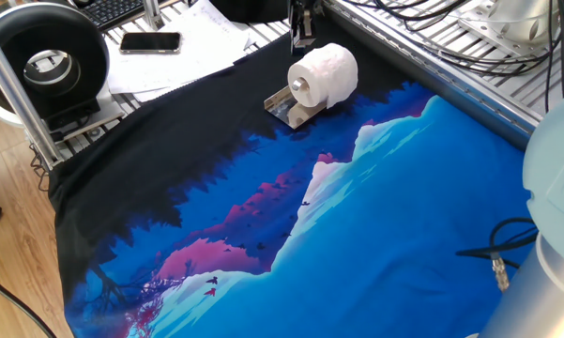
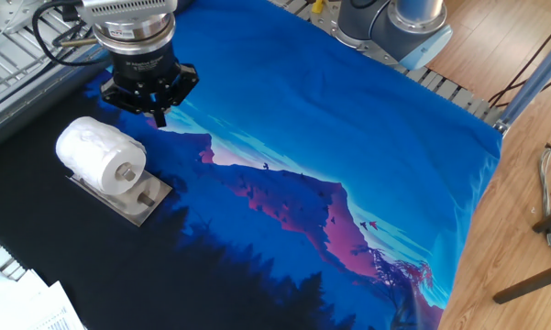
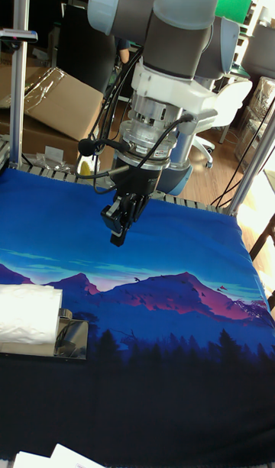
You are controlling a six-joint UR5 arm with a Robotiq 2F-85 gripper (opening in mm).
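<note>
A white toilet paper roll [image 2: 101,154] sits on its side on a metal holder [image 2: 133,201], with the holder's rod end poking out of its core. The holder rests on the dark part of the printed cloth. My gripper [image 2: 160,119] hangs above the cloth, apart from the roll, with its fingers pointing down. In exterior view 3 the gripper [image 3: 119,237] is to the right of and beyond the roll [image 3: 29,313]. Exterior view 1 shows only the gripper's lower end [image 1: 303,43], at the top edge. Whether its fingers are apart or together is unclear, and nothing shows hanging from them.
The mountain-print cloth [image 1: 394,235] covers the table, mostly bare. A phone [image 1: 150,42] and papers [image 1: 192,66] lie past its dark edge, close to a black ring-shaped object [image 1: 80,47]. Cables [image 1: 441,56] run along the metal frame.
</note>
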